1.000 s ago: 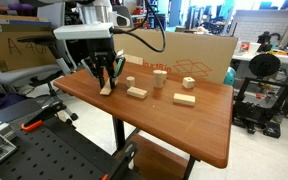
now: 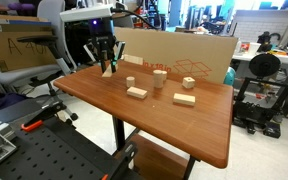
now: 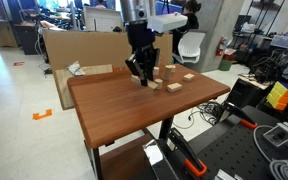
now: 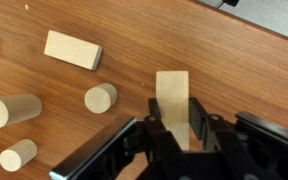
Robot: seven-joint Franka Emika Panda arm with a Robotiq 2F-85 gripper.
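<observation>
A pale rectangular wooden block (image 4: pixel 172 98) sits between the black fingers of my gripper in the wrist view, and the fingers are shut on it. In exterior view 1 that gripper (image 2: pixel 108 64) is over the left part of the brown table, with the pale block (image 2: pixel 108 71) pointing downward below it. Whether the block touches the tabletop cannot be told. To the right of it stands a small round wooden piece (image 2: pixel 130 81), apart from the held block. The black and white arm (image 3: pixel 134 35) covers much of the grip in exterior view 2.
Other wooden pieces on the table (image 2: pixel 206 135) include a flat block (image 2: pixel 136 93), a taller cylinder (image 2: pixel 159 78), a cube-like piece (image 2: pixel 188 82) and another flat block (image 2: pixel 184 99). A cardboard panel (image 2: pixel 184 50) stands behind. The front of the table is bare.
My gripper has moved from near the front left of the table up and away in exterior view 1. The pale block has moved along with it; the other pieces stay put.
</observation>
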